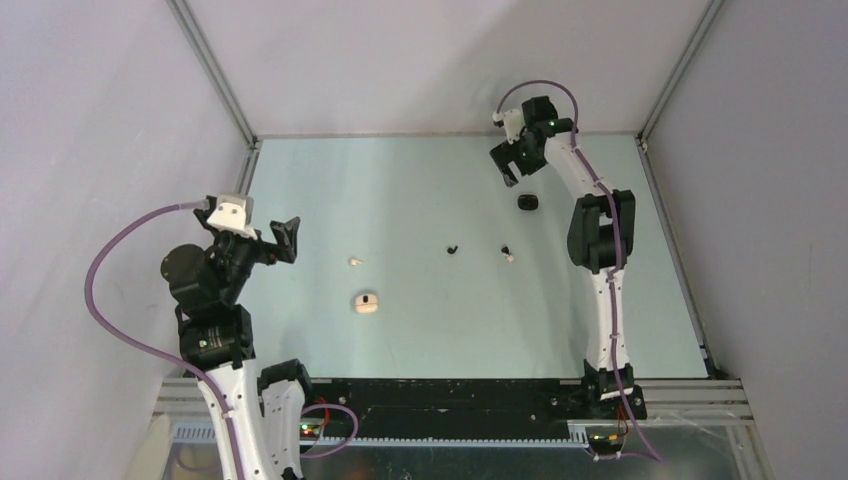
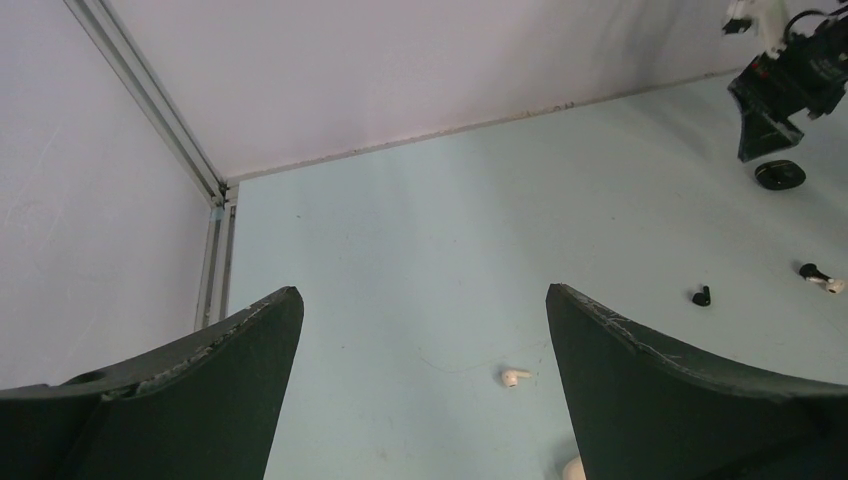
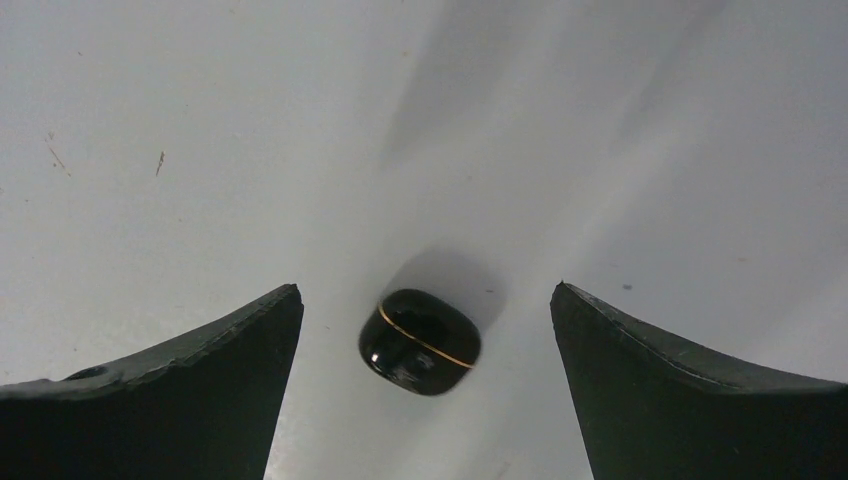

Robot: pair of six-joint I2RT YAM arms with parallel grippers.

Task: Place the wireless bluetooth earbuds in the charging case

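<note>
A black charging case (image 1: 528, 202) with a gold seam stands at the back right; its lid looks shut in the right wrist view. Just behind it, above the table, my right gripper is open, the case (image 3: 420, 342) showing in the gap between its fingers but untouched. A pale case (image 1: 366, 302) lies at the front left. Loose earbuds are on the table: a white one (image 2: 512, 377), a black one (image 2: 702, 296), and a black one (image 2: 810, 271) touching or close to another white one (image 2: 836, 285). Off the left side, my left gripper (image 1: 288, 240) hangs open and empty.
The pale blue table (image 1: 420, 340) is bounded by a white back wall (image 1: 400, 60) and side walls. Its front and middle left are clear apart from the small items. Purple cables (image 1: 130, 335) loop along both arms.
</note>
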